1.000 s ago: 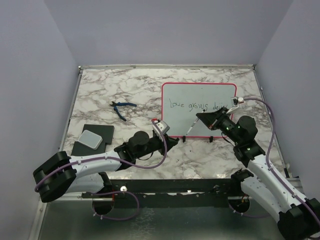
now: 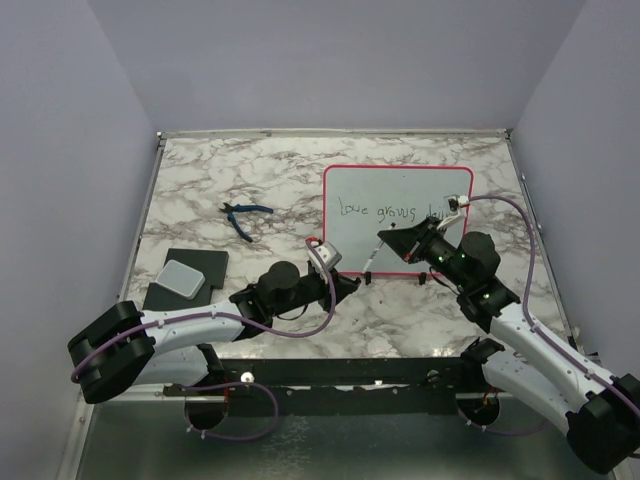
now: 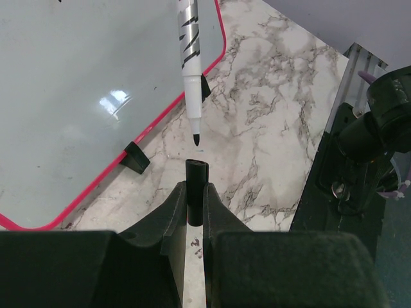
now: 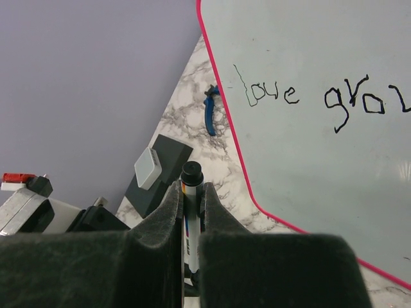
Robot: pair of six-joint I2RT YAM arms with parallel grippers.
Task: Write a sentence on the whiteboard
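The whiteboard (image 2: 352, 184), edged in red, carries handwriting reading "love grows" (image 2: 378, 211); a further word is partly hidden behind my right arm. My right gripper (image 2: 390, 238) is shut on a white marker (image 3: 191, 70), tip uncovered and pointing down toward the left gripper. In the right wrist view the marker's black back end (image 4: 191, 172) rises between the fingers. Before the board's lower left corner, my left gripper is shut on a black cap (image 3: 197, 172), its open end facing the marker's tip (image 3: 196, 139). A small gap separates tip and cap.
Blue-handled pliers (image 2: 240, 212) lie left of the board. A white eraser-like block (image 2: 180, 279) rests on a dark pad (image 2: 205, 262) behind the left arm. Black clips (image 3: 135, 158) stick out from the board's lower edge. Bare marble tabletop (image 2: 230, 160) lies at the back left.
The left arm has barely shifted.
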